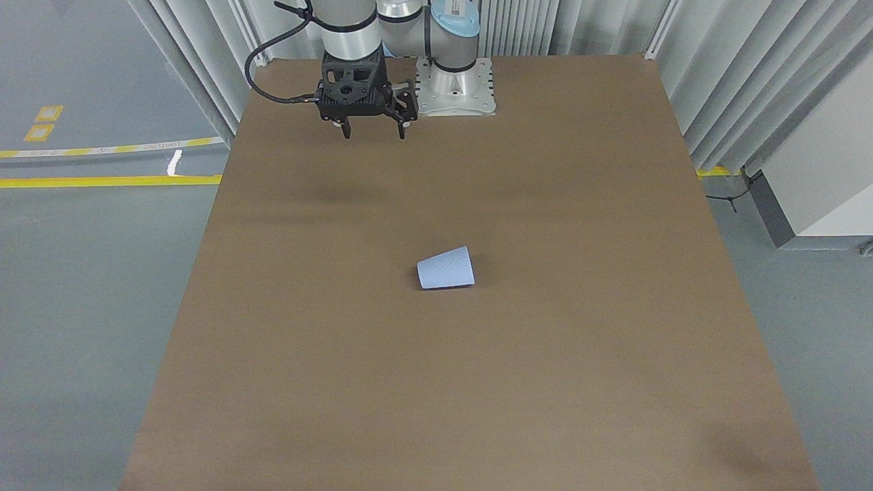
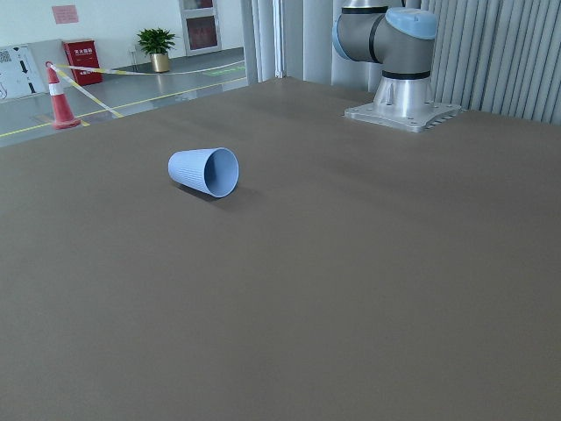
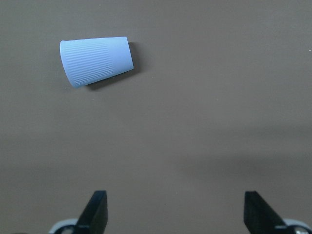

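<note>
A light blue ribbed cup (image 1: 444, 269) lies on its side near the middle of the brown table (image 1: 573, 344); the left view shows the cup (image 2: 191, 169) with its mouth facing right. In the wrist view the cup (image 3: 96, 61) is at the upper left. My gripper (image 1: 374, 132) hangs at the back of the table, behind the cup and above the surface, fingers pointing down. In the wrist view my gripper stands open, its two fingers wide apart with nothing between them.
The arm's base plate (image 1: 455, 102) is fixed at the back of the table. The rest of the tabletop is bare. Curtains hang behind the table, and a white block (image 1: 818, 164) stands beside it on the right.
</note>
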